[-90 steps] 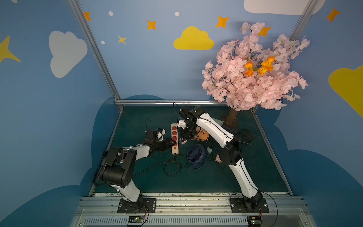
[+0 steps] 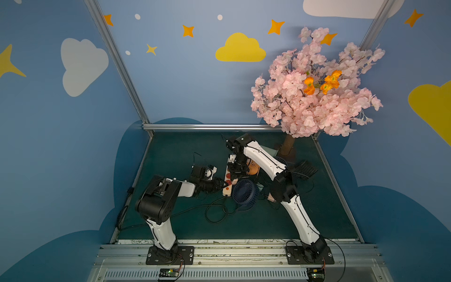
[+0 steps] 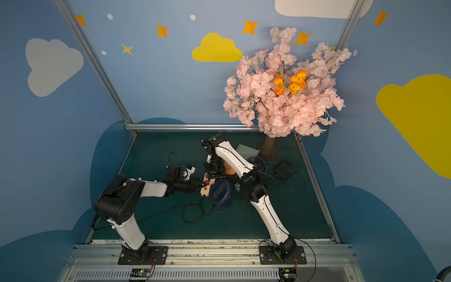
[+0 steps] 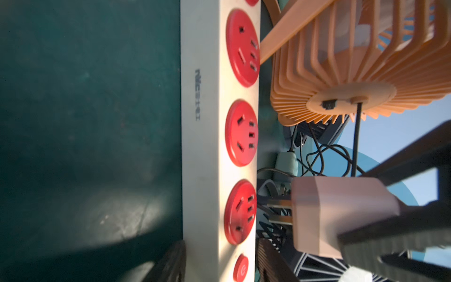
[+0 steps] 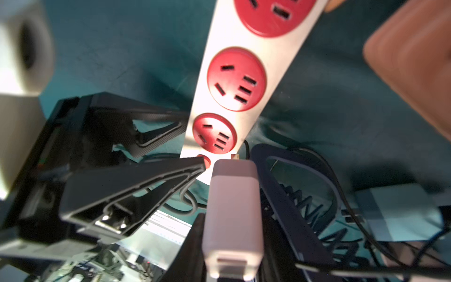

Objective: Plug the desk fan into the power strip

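A white power strip with red sockets stands mid-table. My left gripper is shut on its switch end; in the left wrist view the strip's body fills the space between the fingers. My right gripper is shut on a pale pink plug, held just beside the socket nearest the switch, its prongs pointing at the strip and apparently outside the holes. An orange fan with a black cord lies to the right of the strip.
A dark blue fan lies just right of the strip's near end, among loose cables and other adapters. A tree with pink blossom stands at the back right. The table's left part is mostly clear.
My left arm and the power strip have moved rightward, towards the plug. My right gripper, holding the plug, has shifted slightly to the right.
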